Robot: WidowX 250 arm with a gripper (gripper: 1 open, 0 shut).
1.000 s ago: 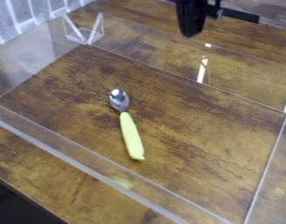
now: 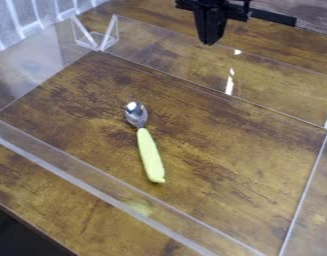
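A spoon with a shiny metal bowl and a pale green handle [image 2: 151, 155] lies on the wooden surface inside a clear-walled enclosure. The dark gripper [image 2: 210, 22] hangs at the top centre, high and away from the spoon, partly cut off by the frame's edge. Whether its fingers are apart is not clear.
Clear low walls [image 2: 68, 169] border the wooden work area [image 2: 239, 170]. A white wire-like piece [image 2: 94, 35] sits at the back left. The floor around the spoon is otherwise bare.
The gripper has moved downward, so more of it shows at the top of the view. The spoon has not moved.
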